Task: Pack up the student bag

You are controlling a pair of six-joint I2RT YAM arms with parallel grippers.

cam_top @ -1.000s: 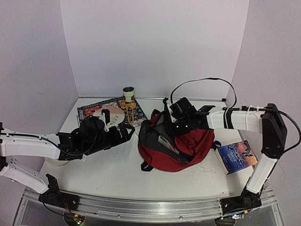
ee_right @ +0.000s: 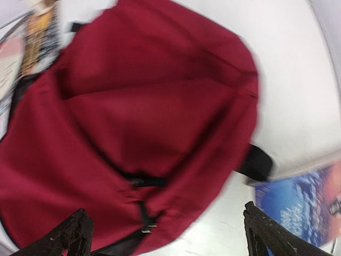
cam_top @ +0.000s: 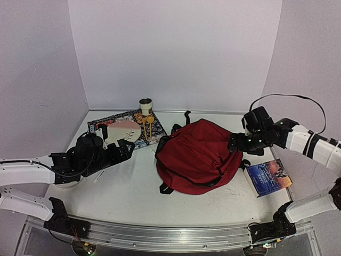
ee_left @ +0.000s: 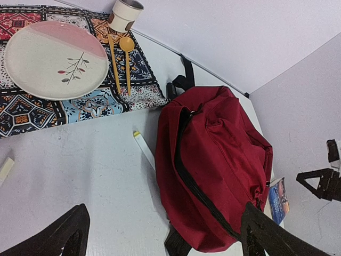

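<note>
The red student bag (cam_top: 197,157) lies in the middle of the table, its red flap spread over the opening, so the inside is hidden. In the left wrist view, a dark zipper line runs along the bag (ee_left: 213,141). Over the bag's right edge hovers my right gripper (cam_top: 235,142), its fingers wide apart and nothing between them. To the left of the bag, above bare table, my left gripper (cam_top: 127,150) stands open and empty. A blue book (cam_top: 267,177) rests flat to the right of the bag.
At the back left, a patterned cloth (ee_left: 45,114) carries a pink and white plate (ee_left: 56,64), an orange spoon (ee_left: 127,45) and a cup (ee_left: 126,15). A thin white stick with a yellow tip (ee_left: 138,135) lies beside the bag. The front table is clear.
My right gripper moved right across the bag. The flap now covers the opening, where a dark interior and a pale item showed before. My left gripper shifted slightly left.
</note>
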